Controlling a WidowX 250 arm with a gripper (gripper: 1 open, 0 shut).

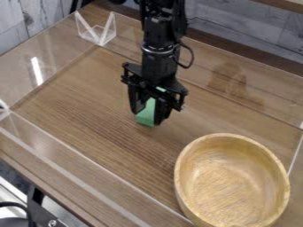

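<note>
My black gripper [151,99] hangs from the arm at the centre of the camera view, low over the wooden table [83,133], open, its fingers around and over a small green object [148,113]. The green object is partly hidden behind the fingers; whether they touch it is unclear.
A large pale tan bowl [229,184] fills the lower right. A white translucent item [97,27] lies at the upper left. The left and middle of the table are otherwise clear. A dark cable or part [14,215] is at the lower left edge.
</note>
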